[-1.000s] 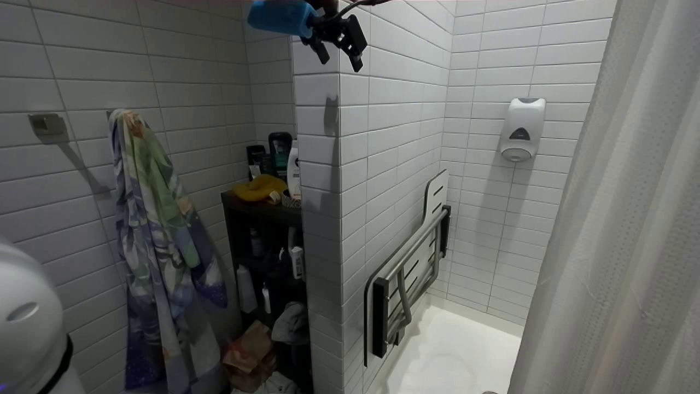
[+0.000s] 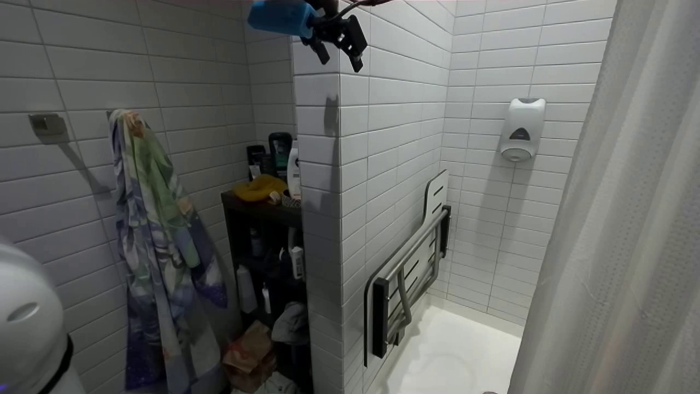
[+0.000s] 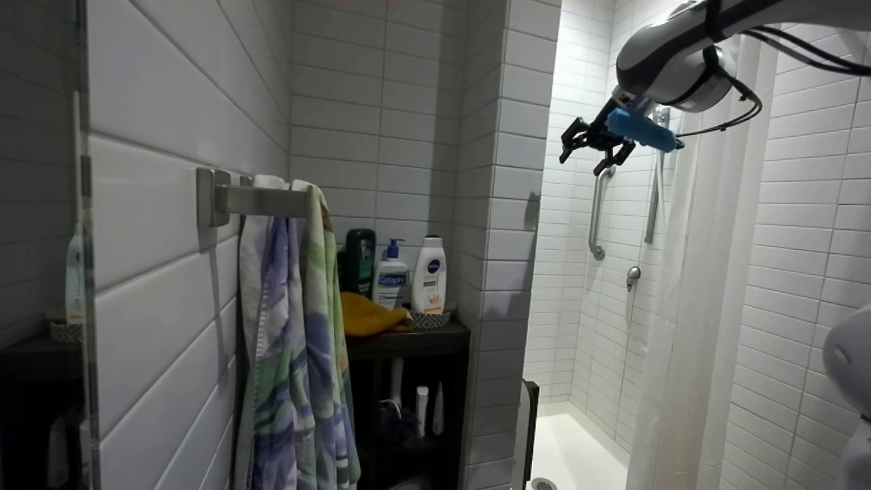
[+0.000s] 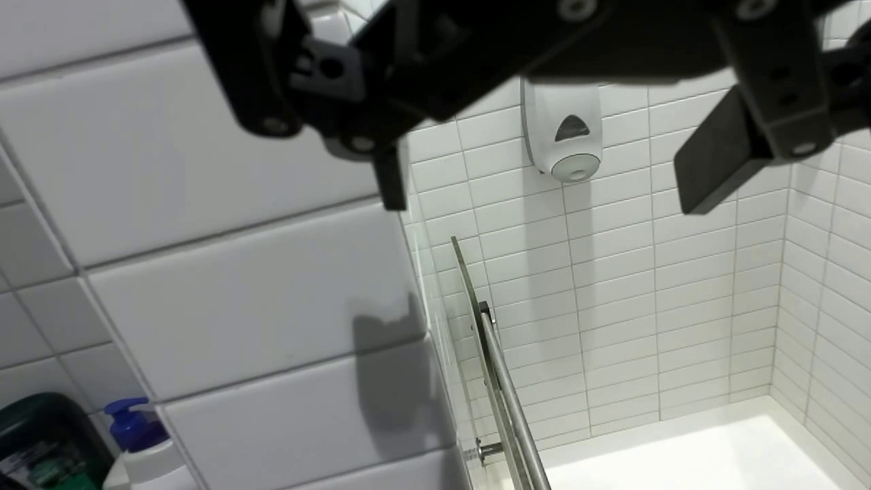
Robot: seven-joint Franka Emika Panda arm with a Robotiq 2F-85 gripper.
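High up near the end of the tiled partition wall [image 2: 318, 236], my gripper [image 2: 340, 64] is open and holds nothing. In the wrist view a wide gap separates the two fingers of the gripper, with the soap dispenser [image 4: 563, 122] visible far behind it on the shower's back wall. Exterior view 2 shows the same open gripper [image 3: 581, 163] in front of the shower. A patterned towel [image 2: 157, 262] hangs at the left, and a mustard cloth [image 3: 371, 314] lies on the dark shelf [image 3: 449, 339] beside several bottles.
A folded shower seat [image 2: 413, 262] is mounted on the partition's shower side. The shower curtain [image 2: 617, 230] hangs at the right. A metal towel bar [image 3: 265, 201] juts from the left wall. Between seat and curtain, the white shower floor [image 2: 453, 348] is clear.
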